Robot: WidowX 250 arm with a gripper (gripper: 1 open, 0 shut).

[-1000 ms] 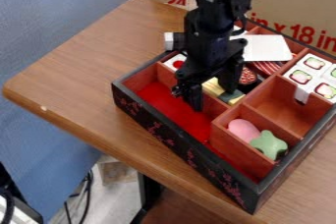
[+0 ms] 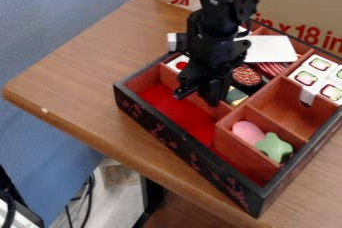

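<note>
A black robot gripper (image 2: 201, 90) reaches down from the top into a black-rimmed bento box (image 2: 214, 172), over the left red compartment (image 2: 163, 100) and its border with the middle one. Its fingertips are dark and overlap; whether they hold anything is unclear. A pale yellow piece (image 2: 235, 98) shows just right of the gripper, partly hidden. In the lower compartment lie a pink piece (image 2: 247, 132) and a green star-shaped piece (image 2: 274, 147).
White pieces with red and green marks (image 2: 318, 77) fill the right compartment; an empty compartment (image 2: 287, 112) sits below. A white card (image 2: 271, 48) lies at the back. The wooden table (image 2: 94, 72) is clear on the left.
The gripper has shifted slightly left and up, now covering a little less of the middle compartment's dark round pieces.
</note>
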